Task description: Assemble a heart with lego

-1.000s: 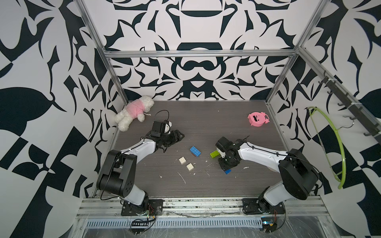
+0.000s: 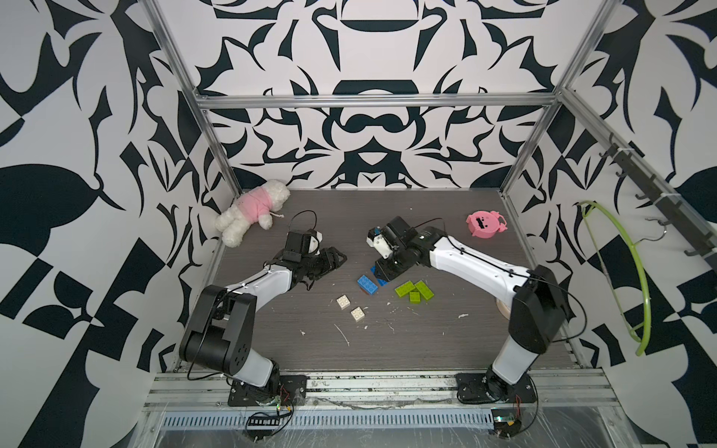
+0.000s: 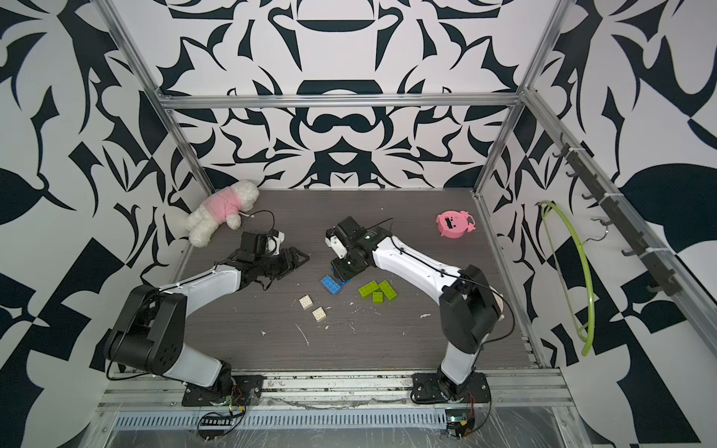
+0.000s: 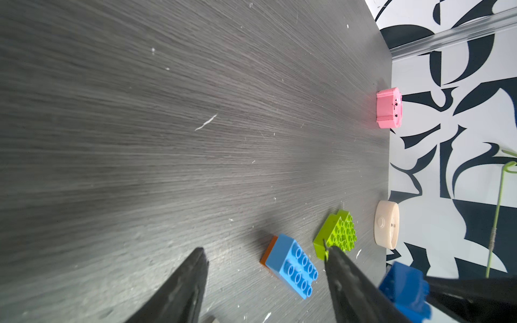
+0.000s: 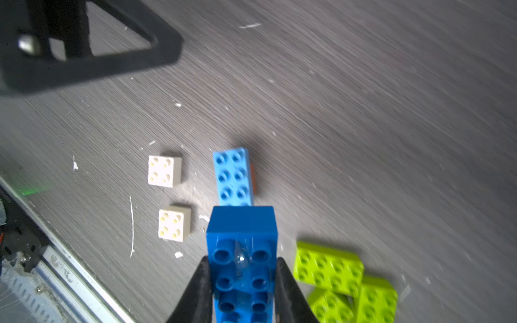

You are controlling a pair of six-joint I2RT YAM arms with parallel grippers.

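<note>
My right gripper is shut on a blue brick (image 5: pixel 242 231), raised above the table's middle. Below it lies a second blue brick (image 5: pixel 231 169) with an orange-red layer underneath (image 4: pixel 266 253). Two white bricks (image 5: pixel 164 171) (image 5: pixel 172 223) sit left of that brick in the right wrist view, and several green bricks (image 5: pixel 328 266) lie to its right. My left gripper stands open over the table, left of the bricks, with nothing held between its fingers.
A white plush bear (image 2: pixel 254 209) in pink lies at the back left, a pink toy (image 2: pixel 485 224) at the back right. A pale round object (image 4: pixel 385 223) is at the right edge. The back middle of the table (image 2: pixel 351 209) is clear.
My right gripper has moved up and left from the front right, carrying the blue brick and uncovering the green bricks. The left arm stays put.
</note>
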